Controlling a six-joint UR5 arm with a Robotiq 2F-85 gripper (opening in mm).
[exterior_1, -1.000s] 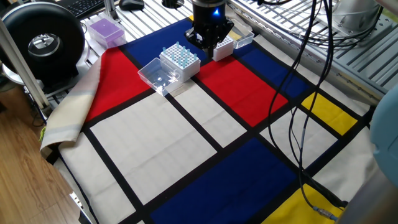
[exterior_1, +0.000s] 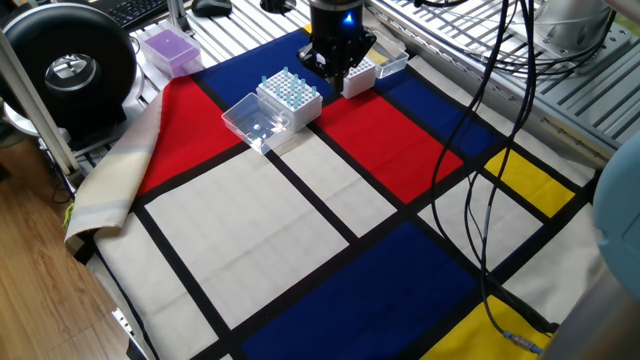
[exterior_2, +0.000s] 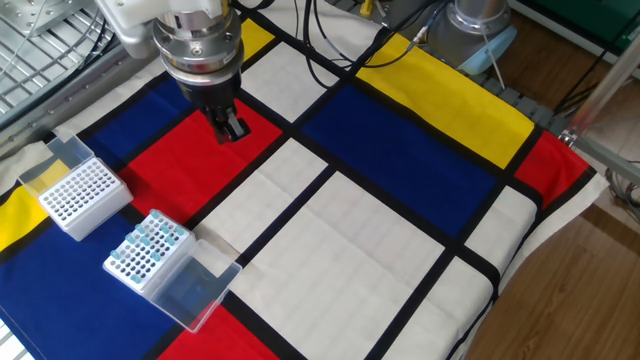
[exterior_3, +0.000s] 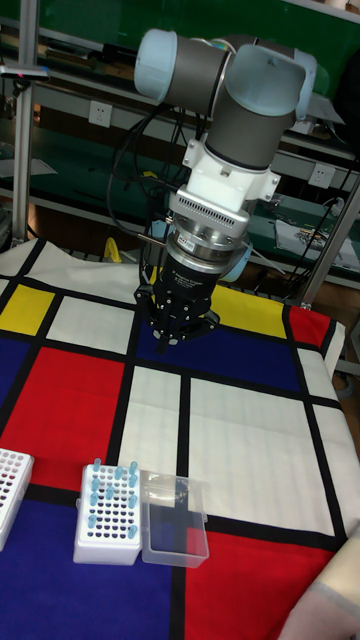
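My gripper (exterior_1: 337, 82) hangs above the patterned cloth, pointing down. Its dark fingers come together at the tips, and nothing shows between them. One white tip rack (exterior_2: 150, 248) has its clear lid (exterior_2: 196, 285) swung open and holds several pale blue tips (exterior_3: 132, 469) standing in its holes. Beside it, a second white rack (exterior_2: 87, 197) is also open, with no tips visible in its holes. In exterior view 1 the gripper partly covers this second rack (exterior_1: 358, 78). Exterior view 2 shows the gripper (exterior_2: 237, 130) apart from both racks.
A clear box with purple contents (exterior_1: 171, 50) stands at the cloth's far left corner. Black cables (exterior_1: 478, 150) hang down on the right in exterior view 1. The white and blue patches of cloth (exterior_1: 245, 235) in the middle are bare. One cloth corner (exterior_1: 120, 180) is folded over.
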